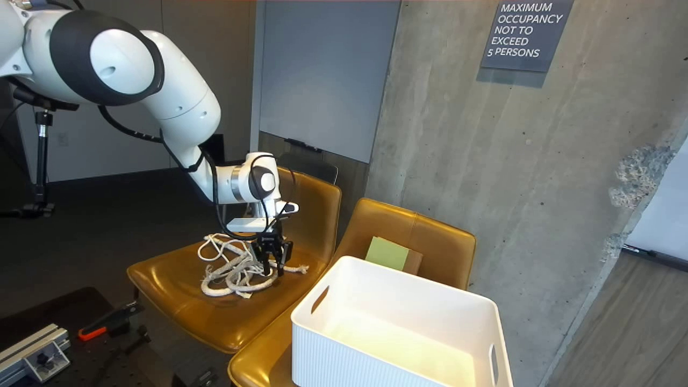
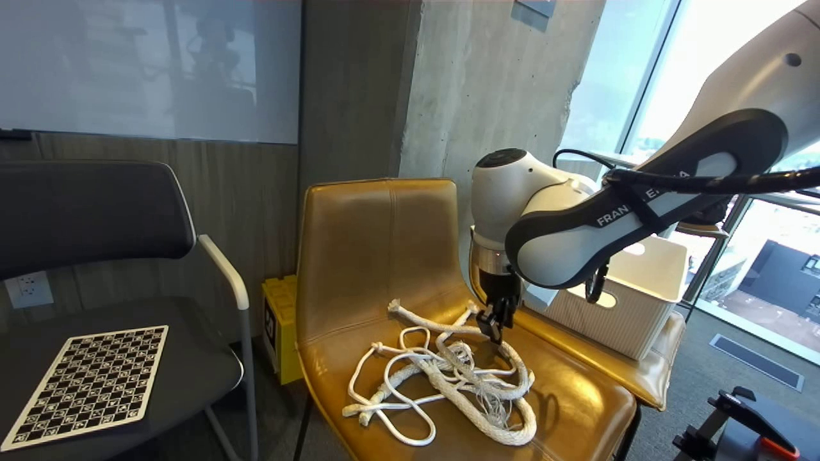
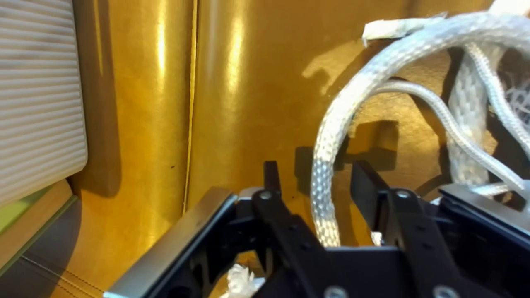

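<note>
A tangle of white rope (image 2: 480,384), thick braid mixed with thinner cord, lies on the seat of the tan leather chair (image 2: 384,261). Over its edge nearest the white bin, my gripper points downward with its fingers apart. In the wrist view a thick curved strand of the rope (image 3: 325,198) runs between the two fingertips, clear of both. The gripper (image 2: 492,326) hides a little of the tangle in the second exterior view.
An empty-looking white bin (image 1: 387,342) with ribbed sides stands on the neighbouring tan chair (image 1: 425,235). Behind it lean green and brown boards (image 1: 390,255). A black chair (image 2: 92,223) holds a patterned board (image 2: 92,384). The front part of the rope chair's seat is bare.
</note>
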